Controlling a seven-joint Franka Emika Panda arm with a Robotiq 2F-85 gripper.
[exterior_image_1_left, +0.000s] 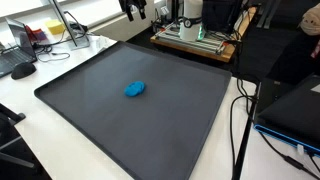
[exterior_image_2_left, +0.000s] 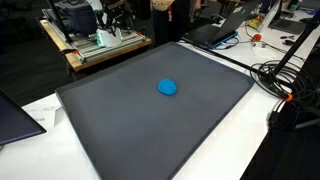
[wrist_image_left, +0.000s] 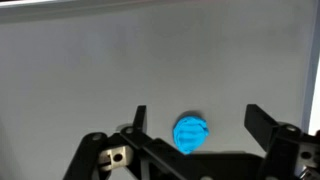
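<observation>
A small bright blue object (exterior_image_1_left: 134, 88), roundish with a creased top, lies on a dark grey board (exterior_image_1_left: 180, 115). In exterior view 2 the blue object (exterior_image_2_left: 167, 87) rests past the middle of the board, toward its far side. From the wrist, my gripper stands open, its two black fingers wide apart with nothing held. Seen between them but well below, the blue object (wrist_image_left: 190, 133) is clear of both fingers. Exterior view 1 shows the gripper (exterior_image_1_left: 133, 12) only at the top edge, high up beyond the board's far side.
Around the blue object the board is bare. A white table (exterior_image_1_left: 62, 120) borders it. Cables (exterior_image_2_left: 270, 75) and dark equipment lie along one side in exterior view 2. A wooden-edged stand (exterior_image_1_left: 195, 40) with white parts sits past the board's far edge.
</observation>
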